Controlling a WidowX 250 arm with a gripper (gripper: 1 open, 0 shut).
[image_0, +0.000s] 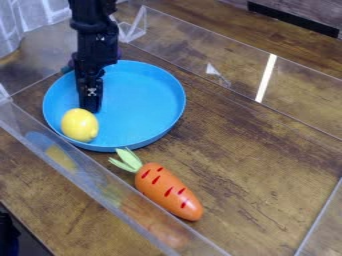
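Note:
My black gripper (90, 86) reaches down from the top over the left part of a round blue plate (140, 110). Its fingertips are small and dark against the plate, above a yellow lemon-like object (79, 125) near the plate's front left. I see nothing clearly held. An orange toy carrot (167, 191) with pale green leaves lies on the wooden table, in front of the plate to the right.
A purple object (118, 52) is partly hidden behind the arm. Clear walls (94, 195) edge the workspace at left and right. The table's right part (247, 140) is bare wood.

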